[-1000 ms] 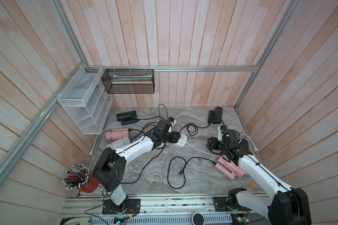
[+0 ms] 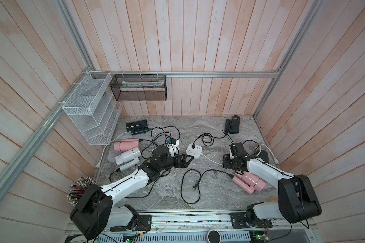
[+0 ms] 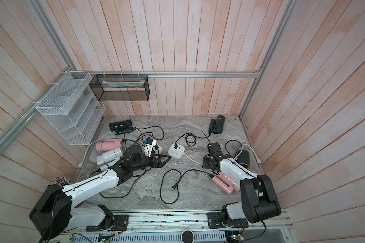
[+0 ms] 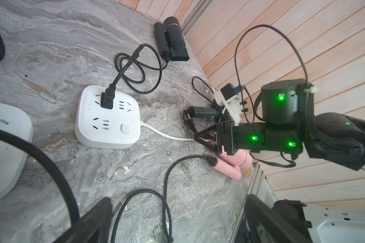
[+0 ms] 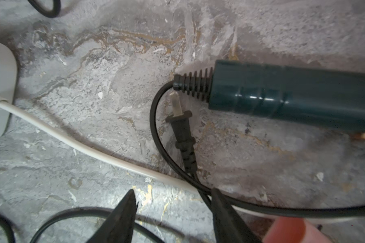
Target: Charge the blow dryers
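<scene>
A white power strip [image 4: 107, 133] has one black plug [image 4: 107, 99] in it; a second strip [image 4: 4, 170] sits left, partly cropped. My left gripper [image 2: 183, 161] is open above the table beside the strips. My right gripper is open over crossed black and white cords. Just beyond its fingers lie a loose two-pin plug [image 5: 182, 133] and a dark green dryer handle [image 5: 292, 93]. Pink dryers lie front right [image 2: 251, 182] and left [image 2: 125, 145], a white one [image 2: 127, 158] left, dark ones at back left [image 2: 137, 126] and back right [image 2: 233, 123].
A white wire rack [image 2: 89, 113] and black basket [image 2: 137, 87] hang on the walls above the table. Cables cover much of the table; a loop [image 4: 170, 218] lies in the front middle. The back middle is fairly clear.
My left arm has drawn back toward the front left from over the strip. My right gripper has shifted slightly left and forward, toward the front of the table.
</scene>
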